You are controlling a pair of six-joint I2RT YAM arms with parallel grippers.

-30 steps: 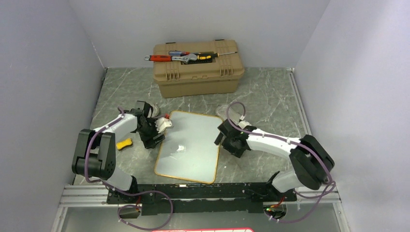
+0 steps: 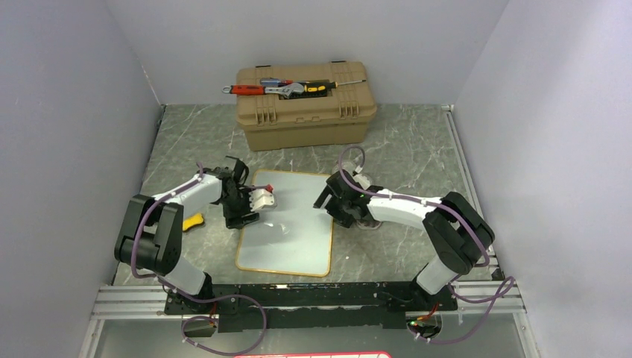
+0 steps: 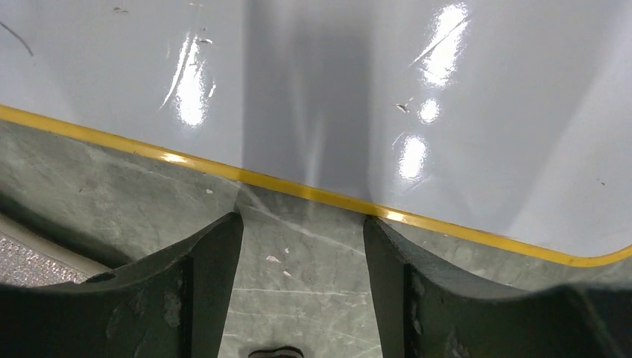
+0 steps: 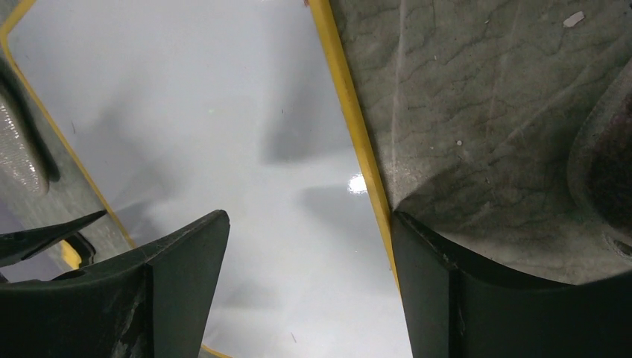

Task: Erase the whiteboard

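Note:
The whiteboard (image 2: 294, 250), white with a yellow border, lies flat on the table between the arms. My left gripper stands open at its left edge with nothing between the fingers; the yellow border passes just ahead of the fingertips. At the opposite edge is my right gripper, also open. One of its fingers (image 4: 190, 257) is over the white surface, while the other is right against the yellow border. Left of the board rests a yellow eraser (image 2: 192, 221) with a dark base, apart from both grippers. Few clear pen marks show.
Behind the board stands a tan toolbox (image 2: 309, 134) with several tools on its lid. A round clear object (image 2: 367, 222) is partly hidden beneath the right arm. Grey walls close in both sides; the table (image 2: 410, 156) is clear at the back right.
My right gripper has moved left against the board's right side, and the board has shifted slightly left and turned a little. My left gripper has moved slightly right, over the board's left edge.

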